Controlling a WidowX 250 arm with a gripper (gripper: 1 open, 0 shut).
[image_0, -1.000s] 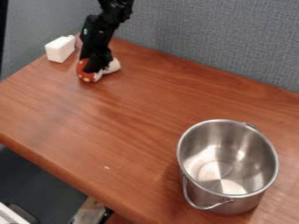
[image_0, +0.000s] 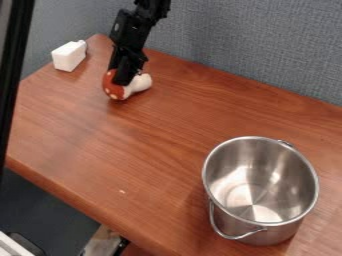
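Note:
My black gripper (image_0: 123, 76) reaches down from the top at the back left of the table and is shut on a red-and-white toy mushroom (image_0: 114, 88), whose red spotted cap faces left and whose pale stem sticks out to the right. Whether the toy rests on the wood or is just above it, I cannot tell. A shiny steel pot (image_0: 261, 191) with a wire handle stands at the front right of the table.
A white block (image_0: 68, 56) sits at the back left corner of the wooden table (image_0: 174, 140). The middle between toy and pot is clear. A grey padded wall runs along the back.
My gripper and the mushroom have moved a short way to the right. The pot and the white block have not moved.

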